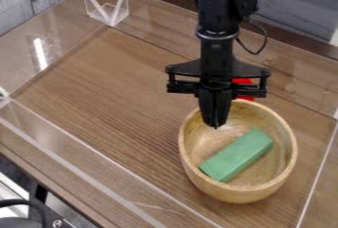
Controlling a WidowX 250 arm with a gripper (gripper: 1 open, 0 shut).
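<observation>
My black gripper (214,114) hangs over the back-left rim of a cream oval bowl (279,174), shut with nothing visible between its fingers. Inside the bowl, toward its front right, lies a green block (235,157). A red object (244,88) sits behind the bowl, partly hidden by the gripper.
A clear plastic corner piece stands at the back left. The wooden surface (99,104) left of the bowl is clear. A dark cable (34,212) shows at the lower left corner.
</observation>
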